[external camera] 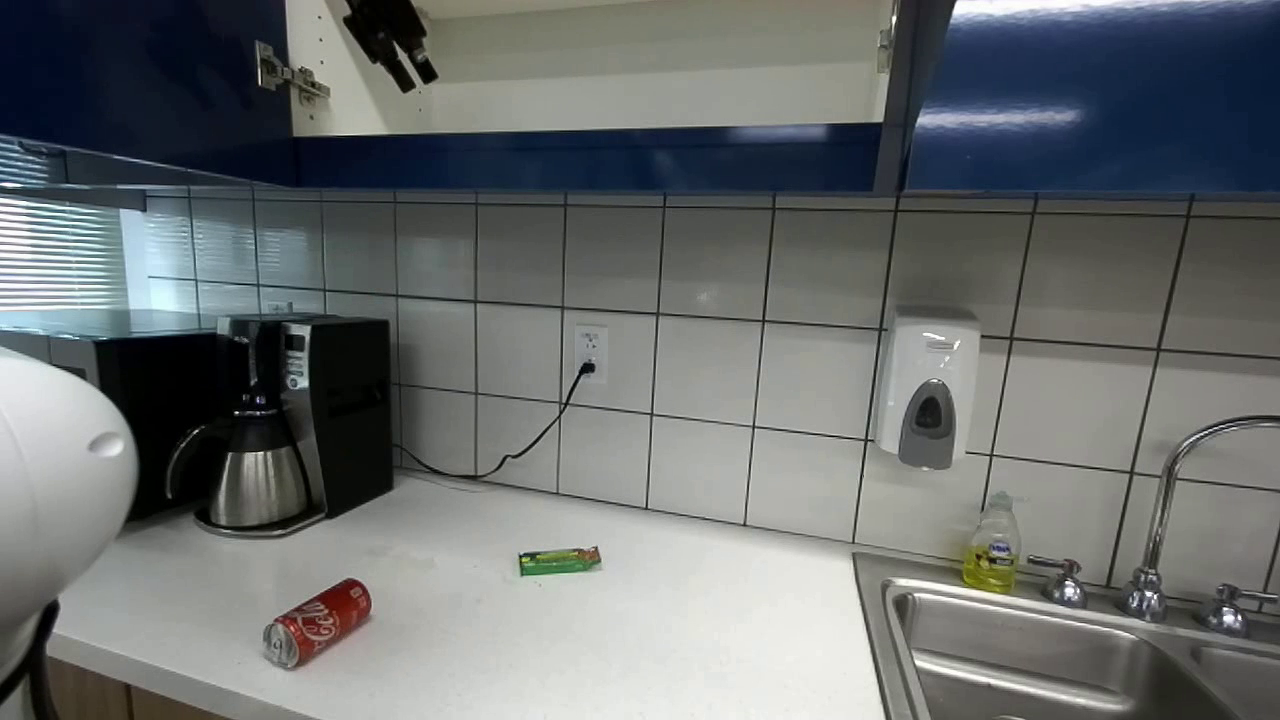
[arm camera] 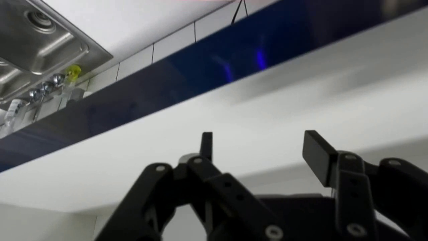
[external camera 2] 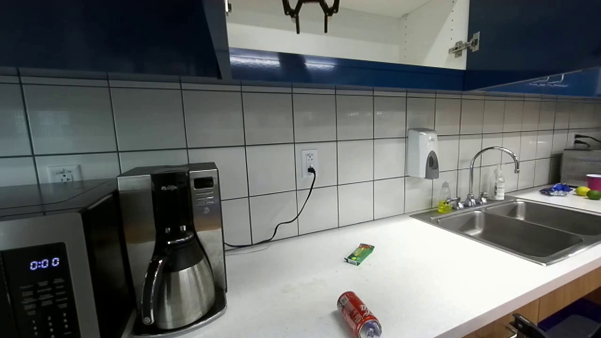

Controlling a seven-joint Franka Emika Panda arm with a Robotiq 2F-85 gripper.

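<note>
A red Coca-Cola can (external camera: 318, 623) lies on its side on the white counter, also seen as the can (external camera 2: 358, 315) near the counter's front in exterior view 2. High above it, at the open cupboard, is my gripper (external camera 2: 311, 32). Its two fingers (arm camera: 319, 158) stand apart, with nothing between them in the wrist view. In exterior view 1 the gripper (external camera: 419, 79) shows at the cupboard's left side, its fingers pointing down.
The cupboard's blue front edge (external camera: 588, 158) runs below the gripper. On the counter lies a green packet (external camera: 559, 562). A coffee maker (external camera 2: 174, 242) and a microwave (external camera 2: 48, 265) stand left; the sink (external camera 2: 518, 225) is right. Mid-counter is mostly clear.
</note>
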